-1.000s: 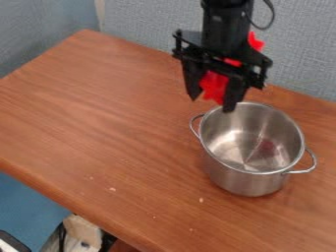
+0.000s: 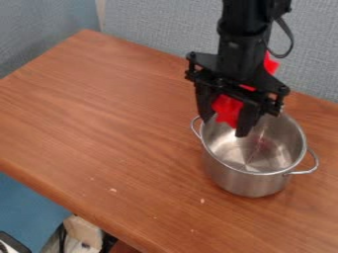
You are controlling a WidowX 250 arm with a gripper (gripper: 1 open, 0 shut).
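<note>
My black gripper (image 2: pixel 227 117) hangs over a steel pot (image 2: pixel 248 176) with two side handles, on the right of the wooden table. A red object (image 2: pixel 227 107) is between its fingers, at the pot's rim level or just above; whether the fingers press on it is unclear. Another red piece (image 2: pixel 271 64) shows behind the arm.
The table (image 2: pixel 93 128) is bare across its left and middle. A grey wall (image 2: pixel 145 20) runs along the back. Blue floor (image 2: pixel 27 198) and some pale objects show past the lower-left edge.
My gripper and the red object between its fingers have moved right and down toward the pot. The pot has stayed in place.
</note>
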